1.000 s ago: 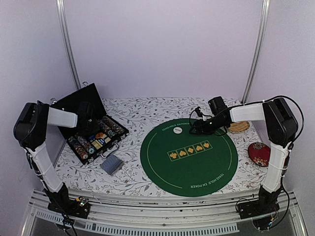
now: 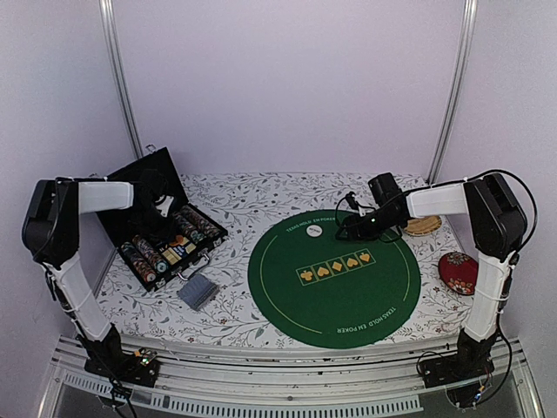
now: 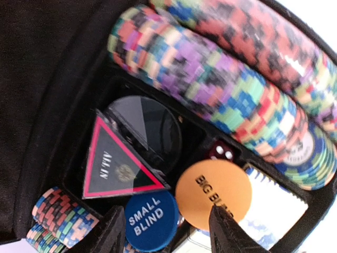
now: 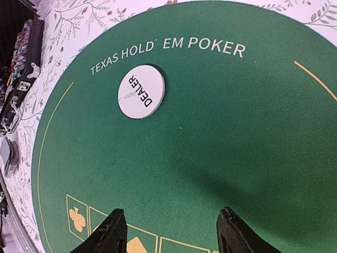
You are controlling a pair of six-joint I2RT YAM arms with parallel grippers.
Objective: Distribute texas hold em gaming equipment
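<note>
An open black chip case point(image 2: 187, 255) stands at left, with my open left gripper above it. In the left wrist view it holds chip rows point(image 3: 205, 89), an orange BIG BLIND button point(image 3: 212, 192), a blue SMALL BLIND button point(image 3: 150, 219), a triangular ALL IN marker point(image 3: 116, 168) and a dark round button point(image 3: 147, 126). A white DEALER button point(image 4: 141, 92) lies on the green mat point(image 2: 335, 305). My right gripper hovers over the mat, its fingers apart, nothing between them.
A blue-grey deck or box point(image 2: 197, 291) lies before the case. A round wooden item point(image 2: 425, 225) and a red round item point(image 2: 457, 272) sit right of the mat. The floral table is clear between case and mat.
My left gripper and arm have risen slightly and shifted a little over the case. The right arm looks unmoved.
</note>
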